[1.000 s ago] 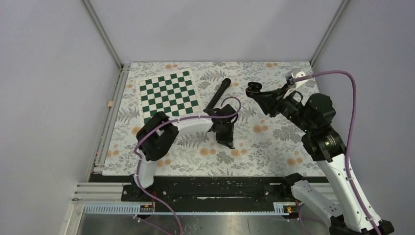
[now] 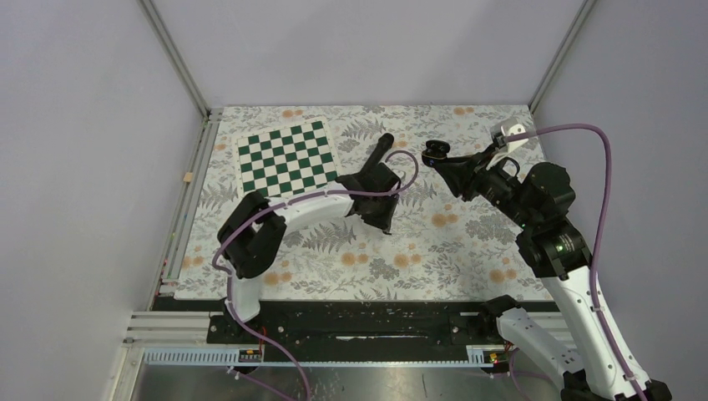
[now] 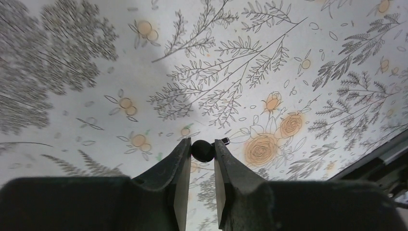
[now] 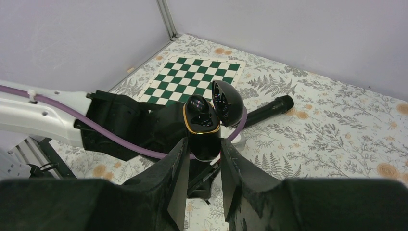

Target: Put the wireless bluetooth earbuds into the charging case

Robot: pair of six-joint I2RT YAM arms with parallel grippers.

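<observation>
My right gripper holds the black charging case (image 4: 204,139) raised, its lid (image 4: 227,102) hinged open, one earbud-like black piece (image 4: 196,107) seated inside. In the top view the case (image 2: 436,150) is right of centre. My left gripper points down at mid table, with a small round black earbud (image 3: 202,150) between its fingertips. A thin dark piece (image 3: 224,141) shows just behind that earbud.
A green checkered board (image 2: 285,159) lies at the back left, beside a black cylinder (image 2: 378,148). The right part of the patterned table is clear. Walls stand at left, right and back.
The left arm and gripper have moved toward the back of the table. The right gripper with the case has shifted very slightly right.
</observation>
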